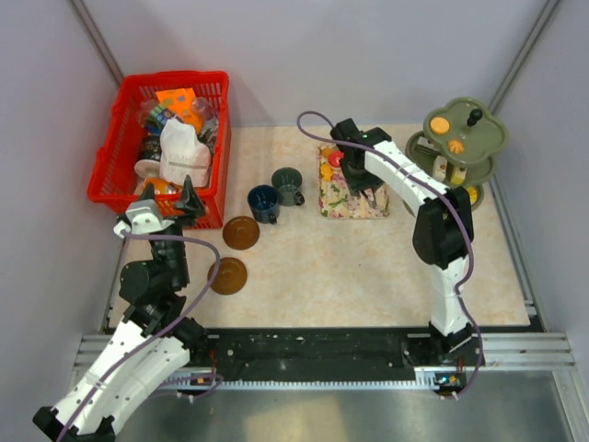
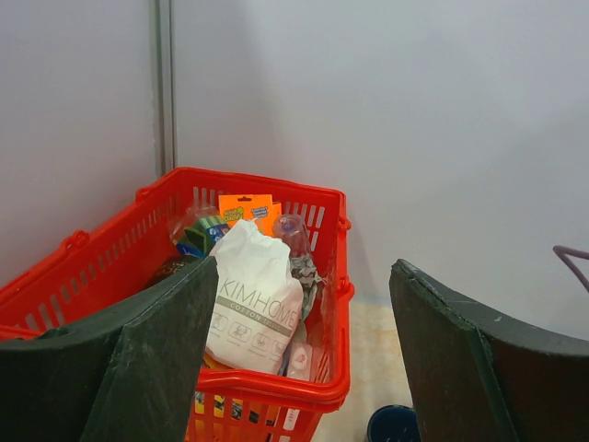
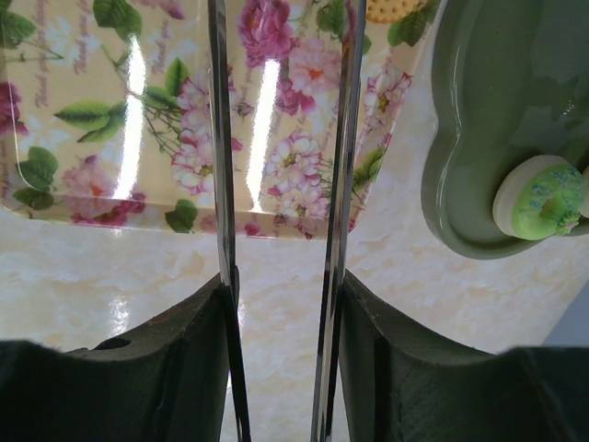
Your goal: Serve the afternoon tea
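A floral tray [image 1: 354, 207] holds orange and red items at its upper left. My right gripper holds a pair of metal tongs over it with nothing between their long arms; the right wrist view shows a cracker near the tray's right edge. A green tiered stand [image 1: 479, 138] carries small snacks, including a green-iced treat [image 3: 543, 198]. A blue mug [image 1: 263, 204] and a grey-green mug [image 1: 287, 184] stand left of the tray, near two brown saucers [image 1: 240, 233]. My left gripper is open and empty at the red basket's near side.
The red basket [image 1: 212, 92] full of packages fills the back left. The middle and front right of the table [image 1: 350, 276] are clear. Walls bound the back and sides.
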